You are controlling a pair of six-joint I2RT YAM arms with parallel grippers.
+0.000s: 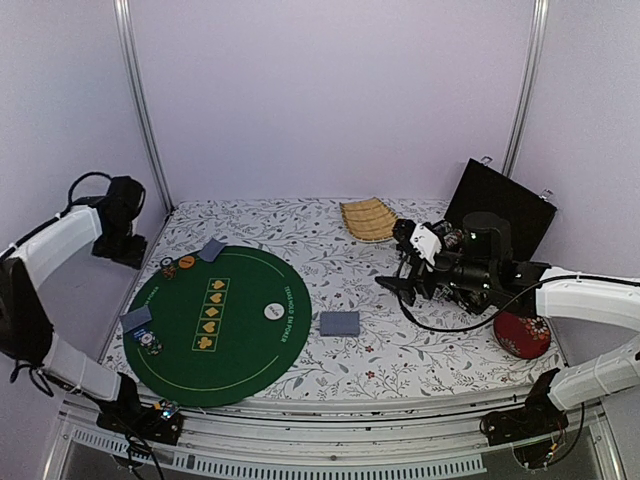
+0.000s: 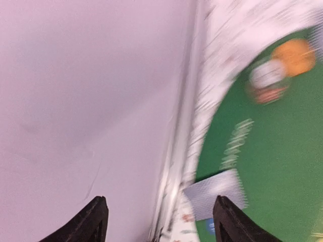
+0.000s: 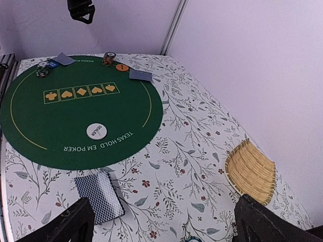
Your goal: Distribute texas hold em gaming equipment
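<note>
On the table's left lies the round green poker mat point(image 1: 255, 345), with a white dealer button point(image 1: 273, 311) on it. One card stack point(image 1: 136, 318) rests at the mat's left edge beside poker chips point(image 1: 148, 342); another card stack point(image 1: 211, 250) lies at its upper edge near an orange chip point(image 1: 186, 262) and more chips point(image 1: 167, 267). A card deck point(image 1: 339, 323) sits on the cloth right of the mat. My left gripper hangs above the mat's left side, fingers apart, nothing between them. My right gripper is open and empty over the cloth on the right.
An open black case point(image 1: 500, 213) stands at the right, partly hidden by my right arm. A woven tray point(image 1: 369, 219) lies at the back, and a red round item point(image 1: 521, 335) at the right. Cloth between mat and tray is clear.
</note>
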